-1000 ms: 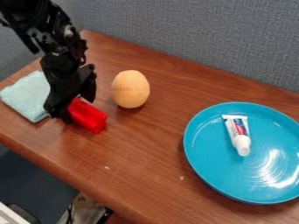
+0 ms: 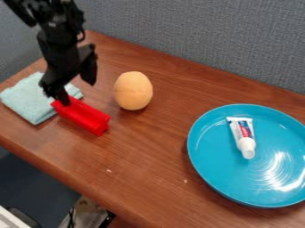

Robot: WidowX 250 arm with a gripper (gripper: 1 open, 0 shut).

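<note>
My black gripper [image 2: 70, 84] is at the left of the table, open, its lower finger over the left end of a red block [image 2: 89, 118]. The red block lies beside a folded light-blue cloth [image 2: 24, 97]. An orange ball [image 2: 132, 90] stands right of the gripper. On the right, a white tube [image 2: 242, 134] lies on a blue plate [image 2: 272, 175].
The wooden table [image 2: 137, 169] has clear space in its middle and front. A grey padded wall [image 2: 215, 40] runs along the back. Cables and a white object lie below the table's front left edge.
My gripper has risen from lower over the red block, uncovering more of the block and the cloth. The other objects have not visibly moved.
</note>
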